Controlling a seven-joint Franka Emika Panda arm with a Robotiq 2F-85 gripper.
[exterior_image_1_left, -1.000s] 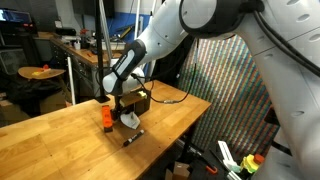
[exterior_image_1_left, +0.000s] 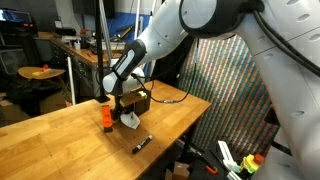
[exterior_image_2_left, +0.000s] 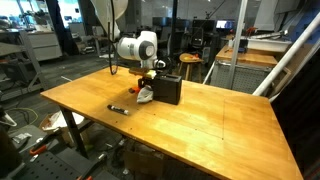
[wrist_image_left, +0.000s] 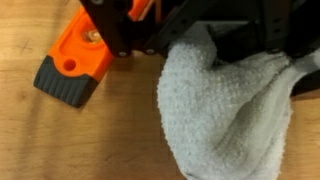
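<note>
My gripper (exterior_image_1_left: 122, 106) is low over the table, right at a crumpled white cloth (exterior_image_1_left: 130, 119), and its fingers stand open. In the wrist view the white cloth (wrist_image_left: 225, 110) bulges out below the dark gripper body, touching or very near it; the fingertips are hard to make out. An orange tool with a dark end (wrist_image_left: 75, 60) lies on the wood to the left of the cloth. A dark, slim, marker-like object (exterior_image_1_left: 142, 145) rests on the table in front of the cloth.
A black box (exterior_image_2_left: 167, 90) stands on the table directly beside the gripper and cloth. The wooden table (exterior_image_2_left: 225, 130) is wide and clear on the side beyond the box. A round-seat stool (exterior_image_1_left: 42, 73) stands behind the table.
The dark slim object has shifted a little toward the near right, away from the cloth. The arm and gripper look almost unmoved.
</note>
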